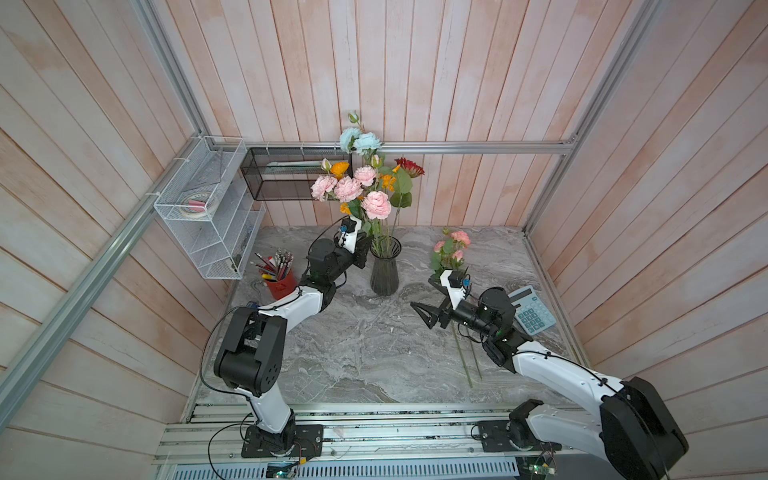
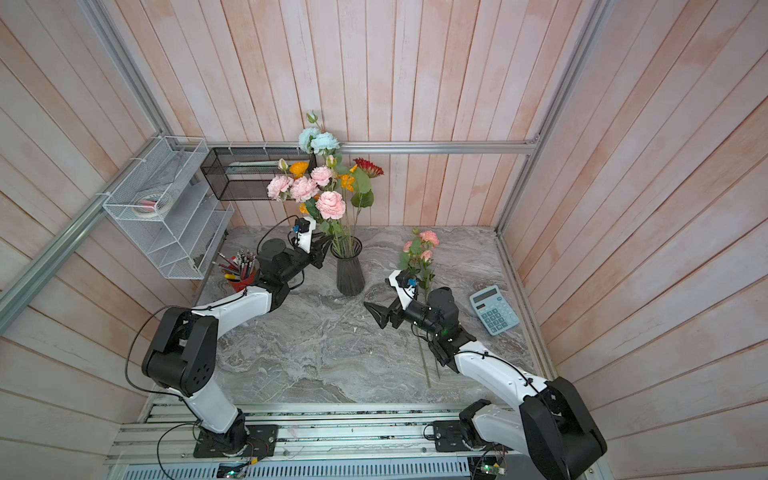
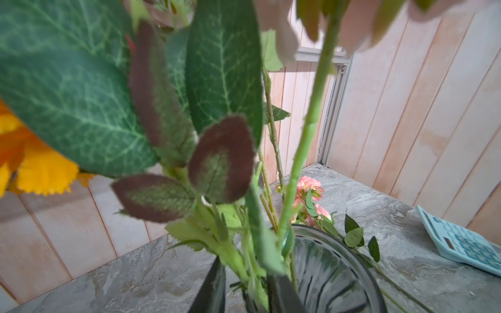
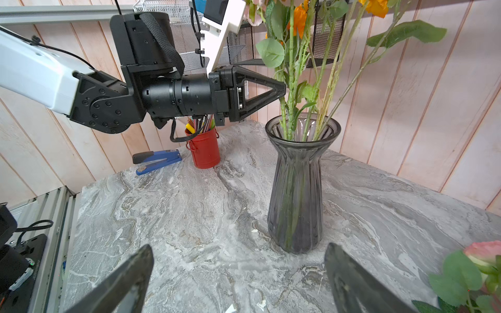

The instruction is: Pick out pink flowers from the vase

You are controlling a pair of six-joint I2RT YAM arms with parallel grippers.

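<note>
A dark glass vase (image 1: 384, 276) (image 4: 294, 208) holds several pink flowers (image 1: 376, 205) among blue, orange and red ones. My left gripper is at the stems just above the vase's rim, its fingers part open around green stems (image 3: 245, 260); whether they touch cannot be told. My right gripper stands open and empty, low over the table to the front right of the vase. Pink flowers (image 1: 459, 237) with long stems lie on the table right of the vase, partly behind my right arm.
A calculator (image 1: 531, 310) lies at the right edge. A red pen cup (image 4: 205, 151) and a stapler (image 4: 156, 161) are at the left, below white wire shelves (image 1: 196, 224). The front middle of the marble table (image 1: 360, 352) is clear.
</note>
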